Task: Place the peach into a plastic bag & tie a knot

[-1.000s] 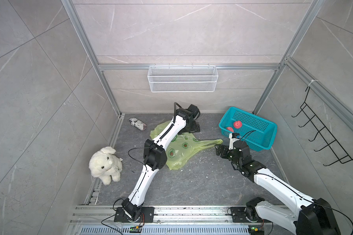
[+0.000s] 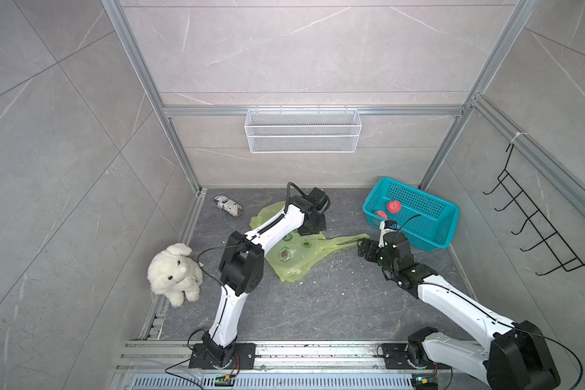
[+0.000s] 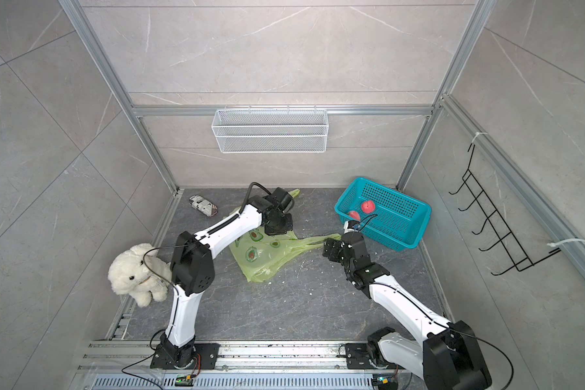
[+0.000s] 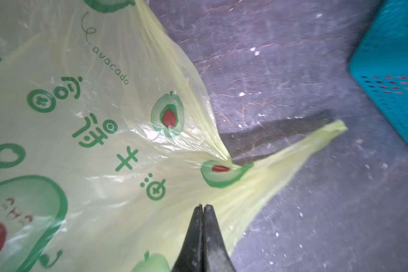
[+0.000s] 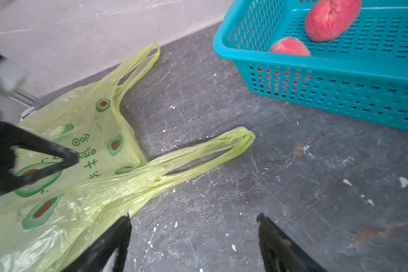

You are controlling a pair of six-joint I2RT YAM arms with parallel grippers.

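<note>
A pale green plastic bag (image 2: 295, 256) with avocado prints lies flattened on the dark floor, one handle (image 5: 231, 142) stretched to the right. My left gripper is shut just over the bag, nothing clearly between its fingers. My right gripper stands open beside the stretched handle, near the basket, its blurred fingers empty. Two peaches (image 5: 331, 18) (image 5: 289, 47) sit in the teal basket (image 5: 321, 72) at the back right.
A white plush dog (image 2: 175, 276) sits at the far left. A small patterned object (image 2: 227, 205) lies at the back left. A white wire rack (image 2: 302, 130) and a black hook rack (image 2: 546, 240) hang on the walls. Bare floor shows in front of the bag.
My left arm has shifted and changed angle over the bag, its elbow now farther to the left than a second ago. Its gripper closed over the pale green bag but caught none of the plastic between its fingers. The right arm has barely moved.
</note>
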